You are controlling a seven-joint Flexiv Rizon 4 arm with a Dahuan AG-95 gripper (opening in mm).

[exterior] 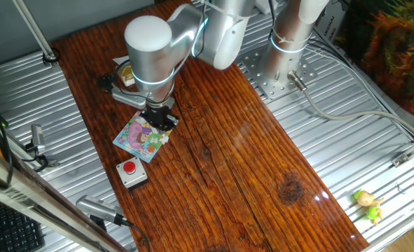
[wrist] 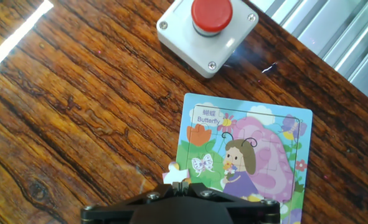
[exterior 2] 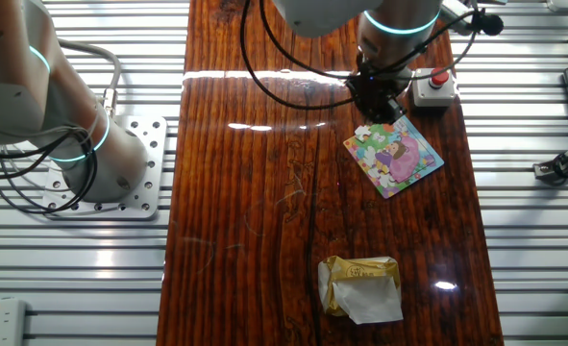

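Note:
A square butterfly puzzle (wrist: 258, 149) lies face up on the wooden table, its right-hand lower part running out of the wrist view. A small pale puzzle piece (wrist: 174, 173) overlaps its left edge; in exterior view 2 the white piece (exterior 2: 362, 133) shows at that same edge. Just behind the piece, my gripper points down with its fingertips close together. Whether they pinch the piece or only stand over it is not clear. From outside, the dark gripper (exterior: 163, 124) hangs over the puzzle's edge, its tips hard to make out.
A white box with a red button (wrist: 212, 15) stands close beside the puzzle, near the table edge. At the table's other end is a gold and white packet (exterior 2: 360, 286). Bare wood (exterior: 221, 168) stretches across the middle of the table.

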